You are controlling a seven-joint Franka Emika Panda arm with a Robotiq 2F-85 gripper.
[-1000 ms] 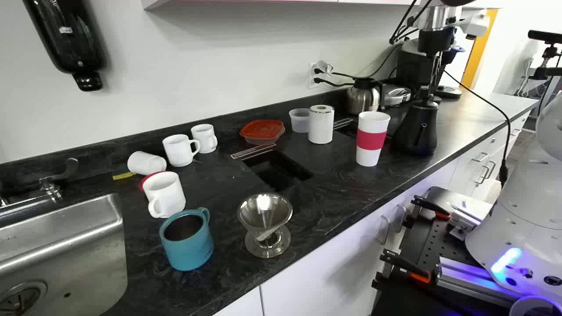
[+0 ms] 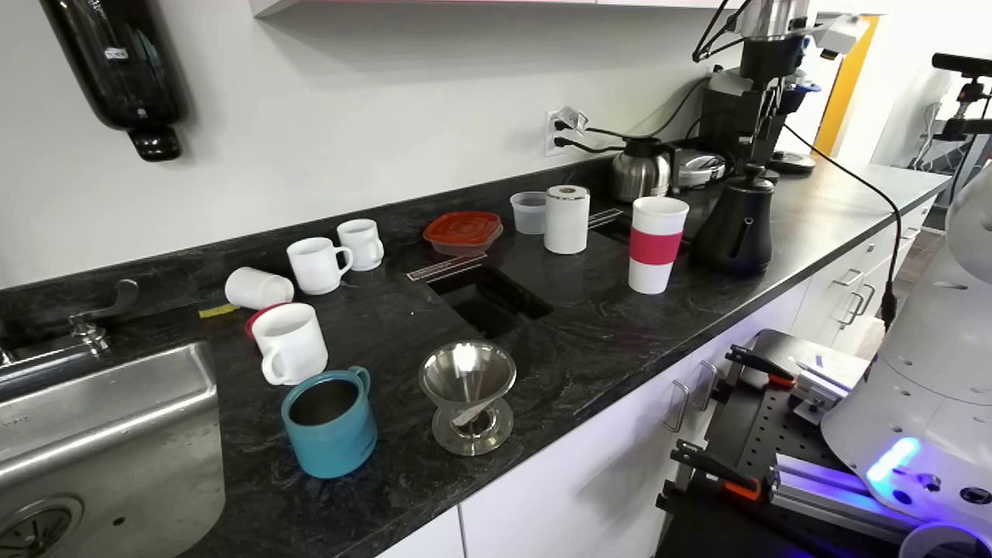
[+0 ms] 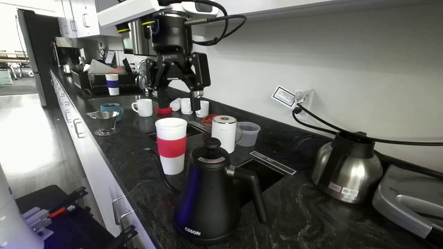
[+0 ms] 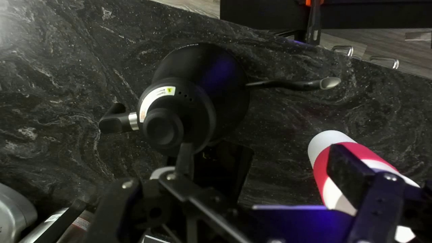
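My gripper (image 3: 179, 103) is open, with empty space between its spread fingers. In the second exterior view it hangs high over the counter, behind the black gooseneck kettle (image 3: 209, 199). The kettle stands upright with its lid on. From the wrist view, one finger (image 4: 186, 160) overlaps the near edge of the kettle's lid (image 4: 178, 117), while the other (image 4: 350, 170) partly covers a white cup with a red band (image 4: 324, 162). That cup (image 2: 656, 246) stands upright beside the kettle (image 2: 739, 228). No contact shows between gripper and kettle.
A white canister (image 2: 566, 222), clear tub (image 2: 530, 214) and red-lidded container (image 2: 462, 231) line the back. Several white mugs, a teal mug (image 2: 330, 428) and a metal dripper (image 2: 467, 381) occupy the sink side. A steel carafe (image 3: 349, 166) stands near the wall.
My arm and gripper have risen a little above the kettle. The kettle, cup and other counter items have not visibly moved.
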